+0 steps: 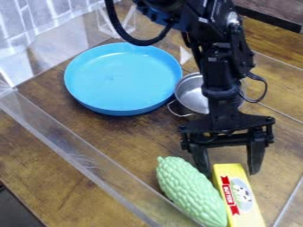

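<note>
The black gripper [229, 155] is low over the table at the right, fingers pointing down and spread apart, just behind a yellow box [240, 204] with a red-and-white label. Its lower tips are near the box's back end; whether they touch it I cannot tell. A pale green bumpy corn-like object [190, 191] lies left of the box.
A blue plate [119, 75] lies at the upper left. A metal bowl [190, 93] sits behind the arm. Transparent panels border the left side. Bare wooden table [83, 151] shows at the left and far right.
</note>
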